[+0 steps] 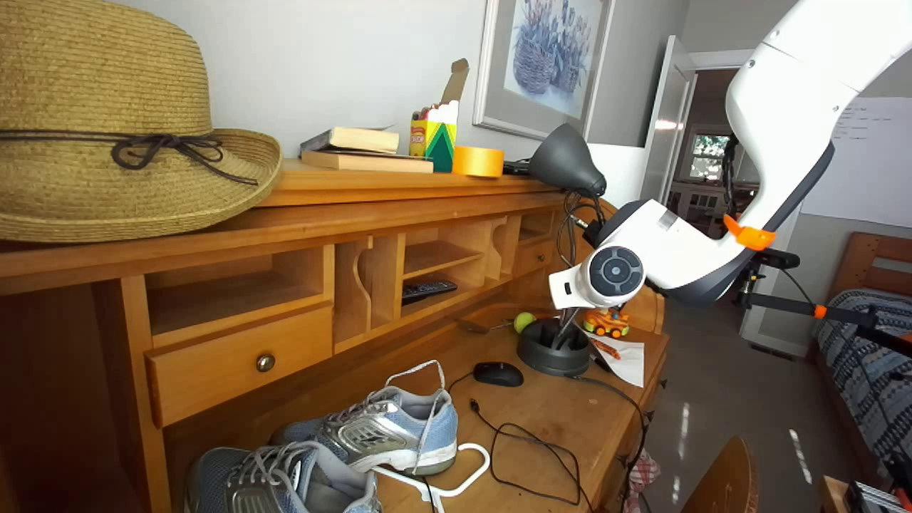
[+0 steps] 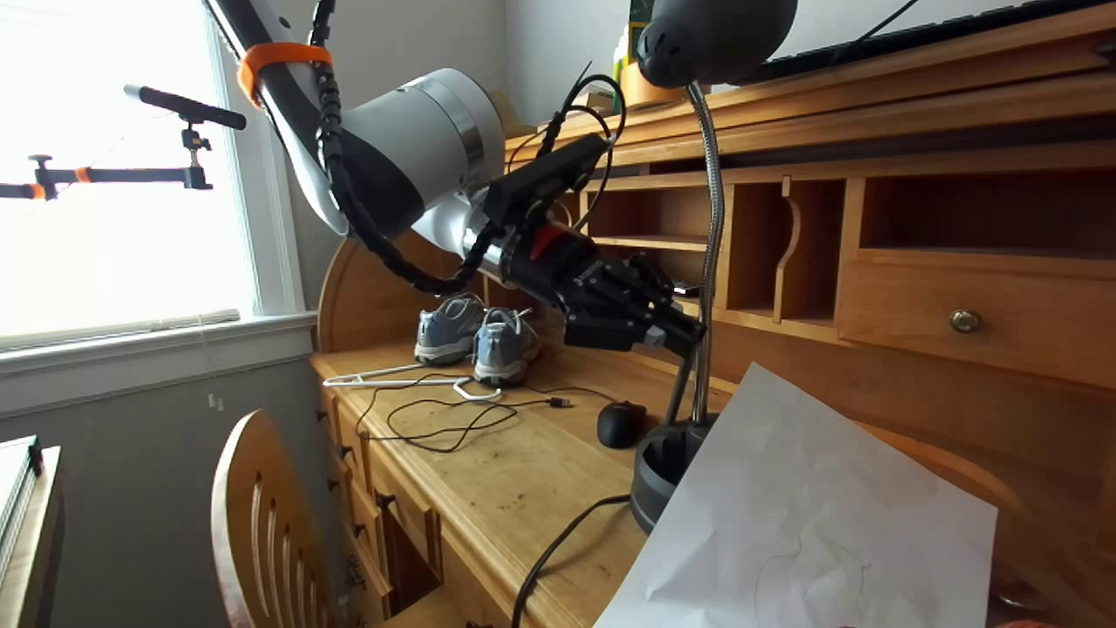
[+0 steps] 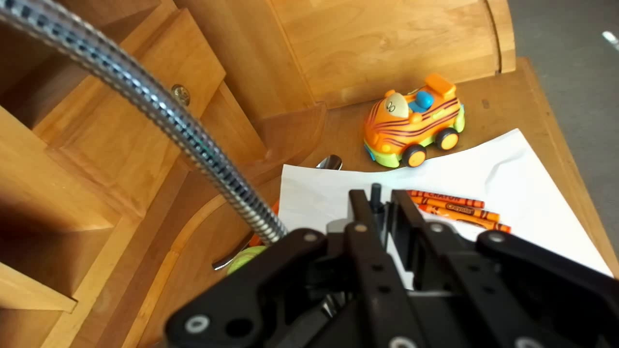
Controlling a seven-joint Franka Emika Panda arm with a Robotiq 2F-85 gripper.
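Observation:
My gripper is shut on a thin dark pen-like stick, whose end shows between the fingers in the wrist view. In exterior view 2 the stick slants down from the fingertips, close beside the lamp's metal neck. Its lower end meets the rim of the round dark lamp base; whether it touches the inside is hard to tell. In exterior view 1 the white wrist housing hides my fingers above the lamp base.
Paper holds orange crayons, with a toy car behind. A mouse, loose cable and shoes occupy the desk. The lamp shade overhangs near my arm.

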